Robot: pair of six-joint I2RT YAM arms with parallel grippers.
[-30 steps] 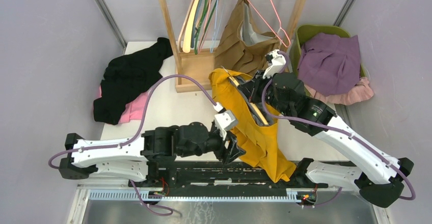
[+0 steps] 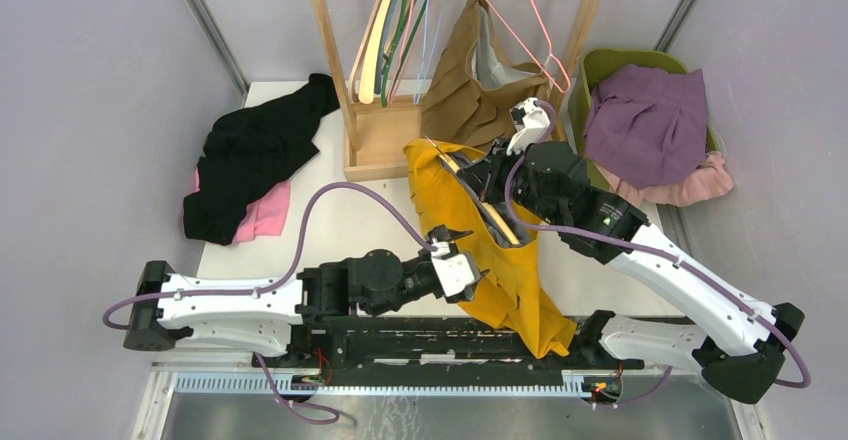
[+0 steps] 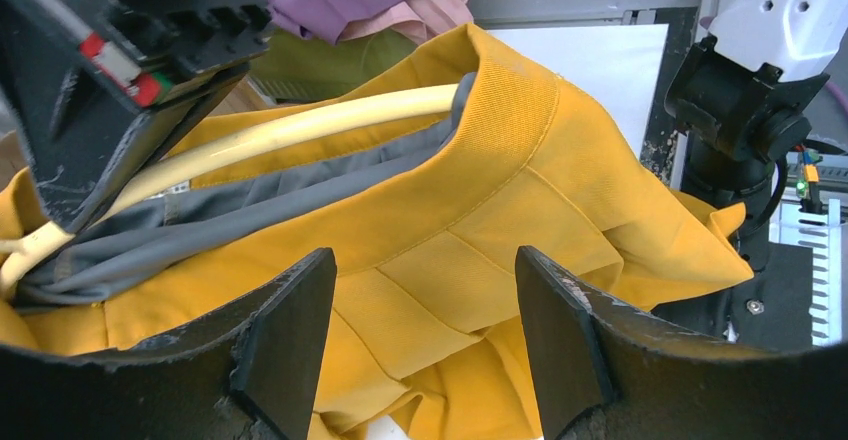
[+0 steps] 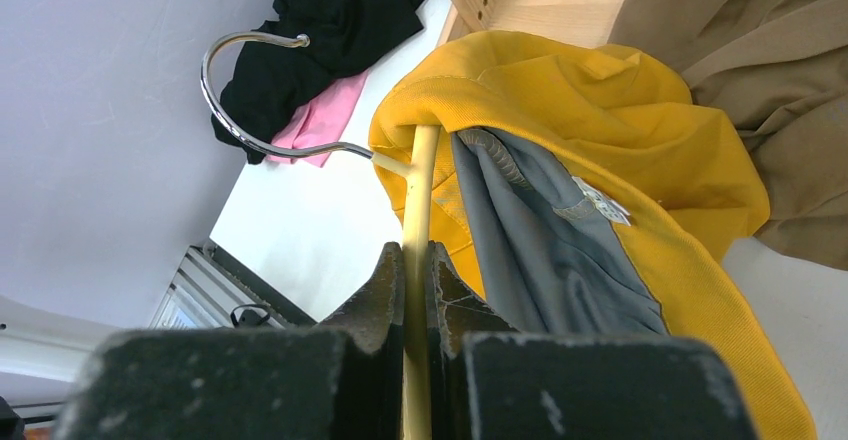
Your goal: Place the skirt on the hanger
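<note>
The yellow skirt (image 2: pixel 515 300) with grey lining hangs down over the table front, a cream hanger (image 4: pixel 420 180) lying in its waist opening, one end tucked under the yellow band, its metal hook (image 4: pixel 230 120) sticking out. My right gripper is around the hanger bar, fingertips close on either side of it. My left gripper stands open just in front of the yellow fabric, near the waistband, with nothing gripped between its fingers.
A wooden rack (image 2: pixel 355 165) with several hangers stands at the back beside a brown garment (image 2: pixel 470 100). Black (image 2: pixel 255 150) and pink clothes lie left; a green bin (image 2: pixel 590 70) with purple and pink fabric sits right.
My left gripper has turned and moved up and rightward toward the skirt. My right gripper has shifted slightly left with the hanger and skirt.
</note>
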